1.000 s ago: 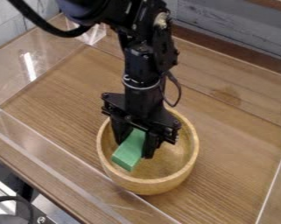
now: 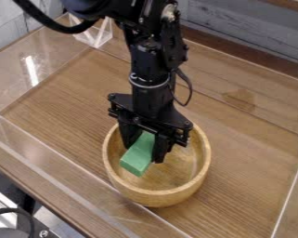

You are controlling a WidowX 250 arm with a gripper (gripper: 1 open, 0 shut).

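Note:
A black robot arm comes down from the top centre, its gripper (image 2: 150, 137) low over a round tan bowl (image 2: 184, 186). The gripper is shut on a green object (image 2: 137, 158), which tilts inside the left part of the bowl. The fingertips and the upper end of the green object are partly hidden by the dark gripper body, and whether the object touches the bowl's floor is hard to tell.
The wooden table (image 2: 244, 139) is clear to the right and at the left behind the bowl. Clear plastic edging runs along the left and front edges, with black cables at the lower left. A grey wall stands at the back.
The gripper and the green object are very slightly higher than about a second ago. The bowl stays in place.

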